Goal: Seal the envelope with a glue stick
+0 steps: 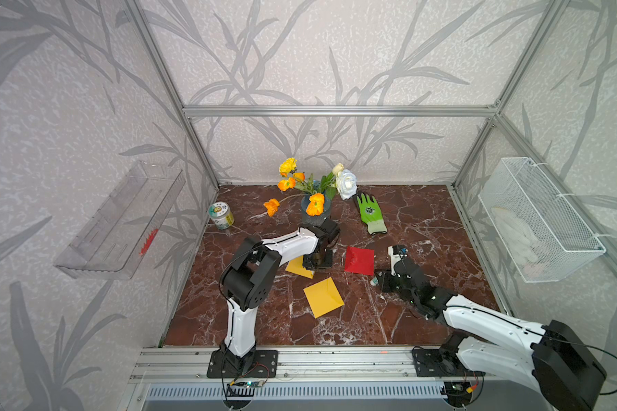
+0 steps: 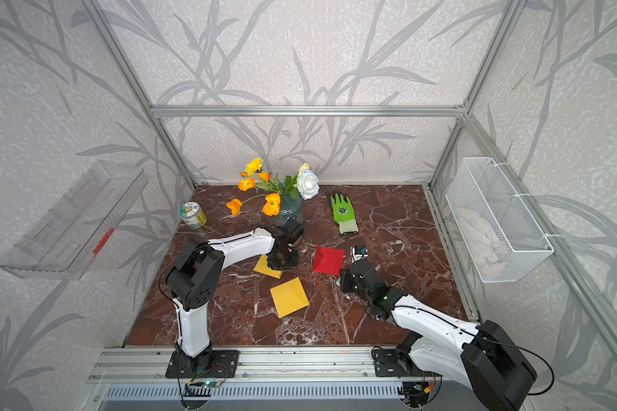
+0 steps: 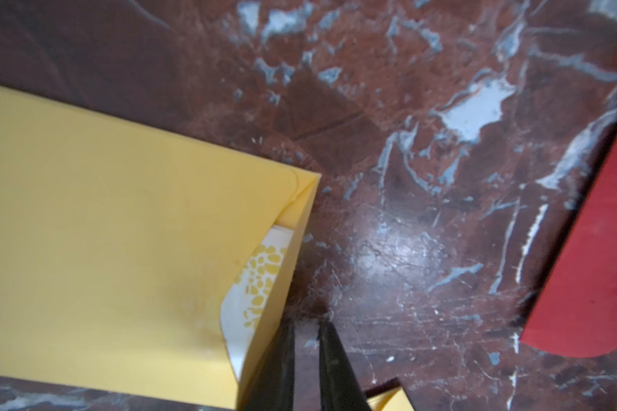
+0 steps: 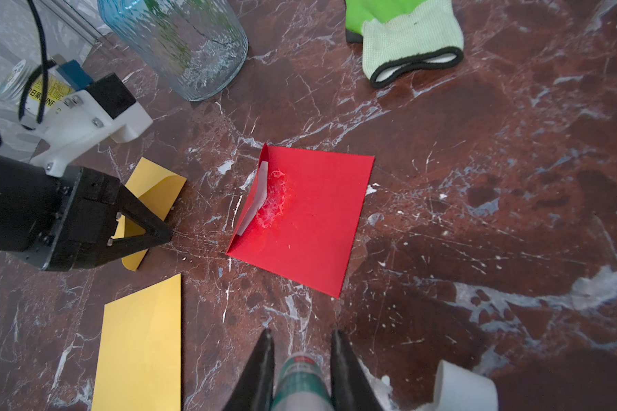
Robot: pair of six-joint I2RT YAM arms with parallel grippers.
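A yellow envelope (image 3: 116, 260) lies under my left gripper, its right-side flap raised over a patterned white insert. The left fingers are part open at that edge, nothing clearly between them. A second yellow envelope (image 1: 323, 297) lies nearer the front, and a red envelope (image 4: 308, 212) lies to the right with its left flap raised. My right gripper is shut on the glue stick (image 4: 301, 390), right of the front yellow envelope. A white cap-like cylinder (image 4: 464, 387) shows beside it.
A vase with flowers (image 4: 174, 48) and a green glove (image 1: 370, 213) stand or lie at the back. A can (image 1: 220, 215) is at back left. A wire basket hangs at the right side, a clear plastic bin at the left. The table's right part (image 1: 432, 226) is mostly clear.
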